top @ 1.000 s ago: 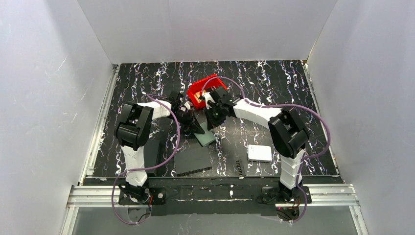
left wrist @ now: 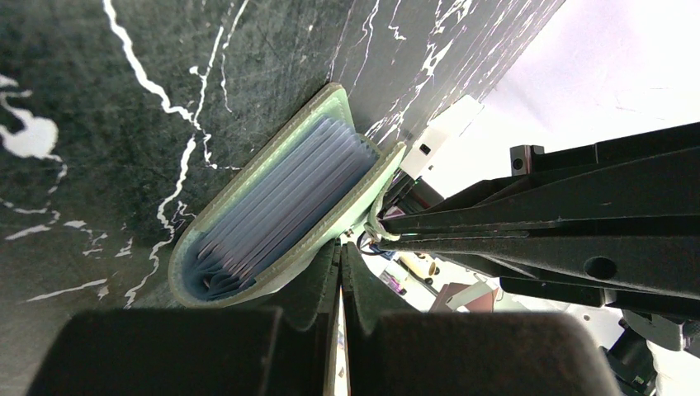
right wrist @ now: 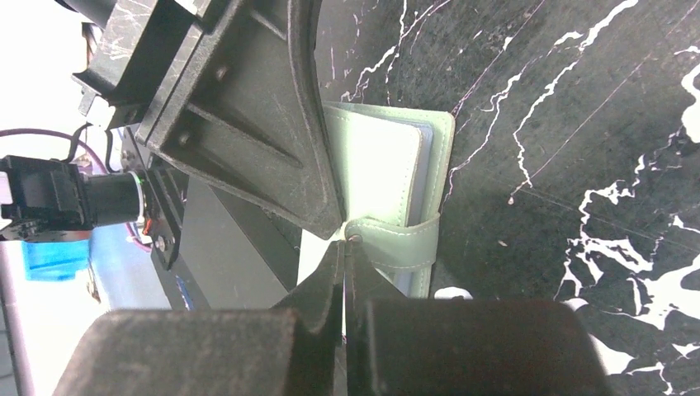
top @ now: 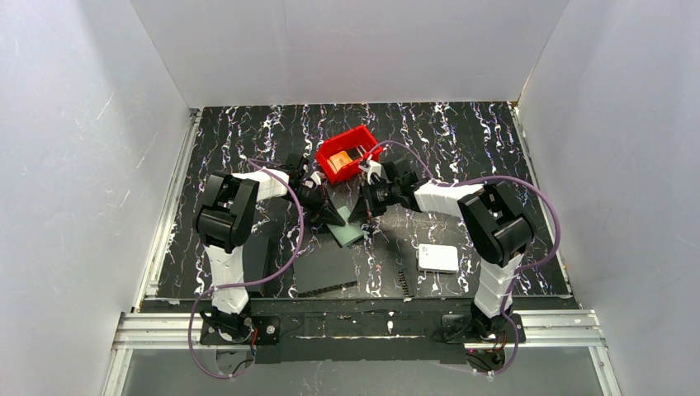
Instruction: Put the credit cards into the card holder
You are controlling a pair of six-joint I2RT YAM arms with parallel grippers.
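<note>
The pale green card holder [top: 347, 234] lies on the dark table between my grippers. In the left wrist view, its open edge [left wrist: 281, 210] shows a stack of clear sleeves. My left gripper is shut, its tips at the holder's cover; whether the cover's edge is between them, I cannot tell. In the right wrist view, a strap [right wrist: 400, 243] with a snap crosses the holder. My right gripper is shut, its tips touching the strap's end; I cannot make out whether they pinch it. No loose credit card is clearly visible.
A red basket [top: 360, 132] with small items stands behind the holder. Dark flat boxes [top: 323, 269] lie in front and to the left. A white case [top: 437, 258] sits front right. The table's back right is clear.
My right gripper has moved right and slightly toward the front, uncovering more of the red basket. The left arm and the holder look unmoved.
</note>
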